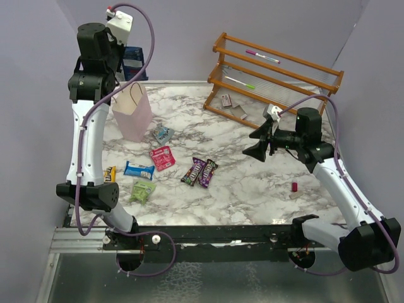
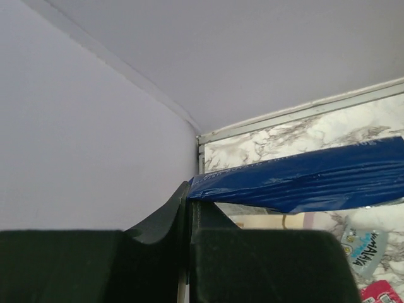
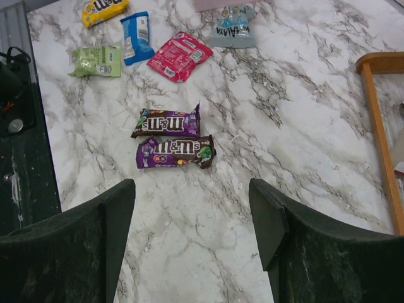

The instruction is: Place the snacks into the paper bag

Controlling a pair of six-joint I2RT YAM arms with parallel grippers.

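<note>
My left gripper is shut on a dark blue snack packet [image 2: 297, 173], raised over the pink paper bag [image 1: 132, 120], which shows only partly. My right gripper [image 1: 265, 142] stands open with nothing between its fingers, above the right part of the table. On the marble lie two M&M's packets [image 3: 177, 151], a red packet [image 1: 163, 158], a light blue Himalaya packet [image 2: 363, 249], a blue packet [image 1: 139, 170], a green packet [image 1: 142, 191] and a yellow packet [image 1: 110, 174], partly behind the left arm.
A wooden rack [image 1: 278, 53] with pens and small items stands at the back right. A small red object [image 1: 294, 187] lies near the right arm. The middle of the table is mostly clear. Walls border the left and back.
</note>
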